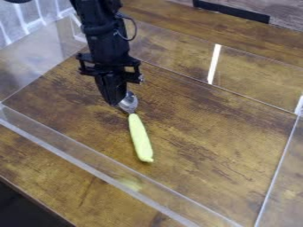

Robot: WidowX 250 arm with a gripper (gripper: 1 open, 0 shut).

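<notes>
My black gripper (116, 92) reaches down from the top left to just above the wooden floor of a clear-walled enclosure, its fingers close together and shut. Right by the fingertips, on their right, is a small silvery piece (128, 104); I cannot tell whether the fingers touch it. A long pale yellow-green object (140, 137) lies on the wood just below that piece, pointing toward the bottom of the view.
Clear panels (142, 197) border the work area on all sides. The wood to the right of the yellow-green object is bare. A white strip (214, 62) stands at the back, and a dark bar (231, 12) lies beyond it.
</notes>
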